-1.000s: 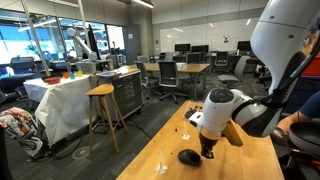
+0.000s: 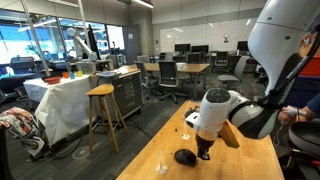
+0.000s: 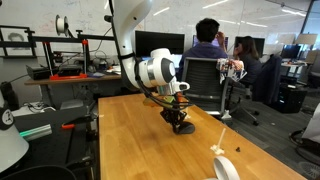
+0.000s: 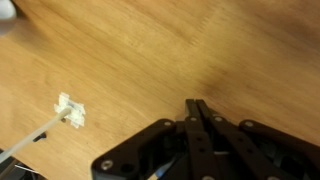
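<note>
A dark round object (image 2: 185, 157) lies on the wooden table, just beside my gripper (image 2: 204, 155). Exterior view 2 has the dark object (image 3: 184, 127) close against the gripper's low end; whether they touch I cannot tell. In the wrist view my gripper is shut, its black fingers together over bare wood. A bit of blue shows under the gripper body, too hidden to name. No dark object is recognisable in the wrist view.
A pale stick with a torn white tip (image 4: 70, 110) lies left in the wrist view. Toward the table's edge is a white ring-shaped thing (image 3: 225, 168). A wooden stool (image 2: 103, 105) stands beyond the table. The near wooden surface (image 3: 135, 150) is mostly clear.
The dark object sits slightly farther left than a second ago. The gripper has shifted a little left over the last second.
</note>
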